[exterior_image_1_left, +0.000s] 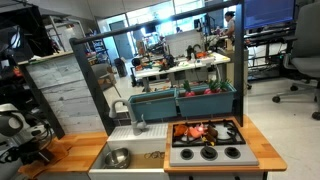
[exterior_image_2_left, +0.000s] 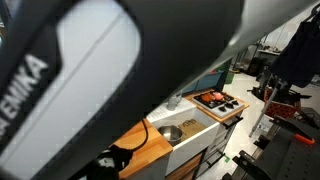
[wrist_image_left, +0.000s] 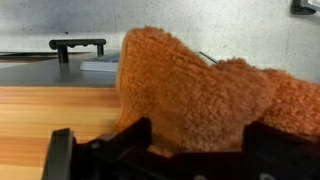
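A fuzzy orange cloth (wrist_image_left: 195, 95) fills the middle of the wrist view and runs off to the right, bunched over the edge of the wooden counter (wrist_image_left: 60, 115). My gripper is open, one dark fingertip at either side of the cloth's near part. The cloth lies below and between the fingers; whether they touch it is hard to tell. In exterior view 1 the arm and gripper (exterior_image_1_left: 36, 153) are at the far left, low over the counter.
Right of the wood are a sink with a metal bowl (exterior_image_1_left: 117, 158) and a stove (exterior_image_1_left: 210, 145) with several colourful items on it. Blue bins (exterior_image_1_left: 205, 104) stand behind the stove. A dark handle (wrist_image_left: 77, 44) shows beyond the counter edge.
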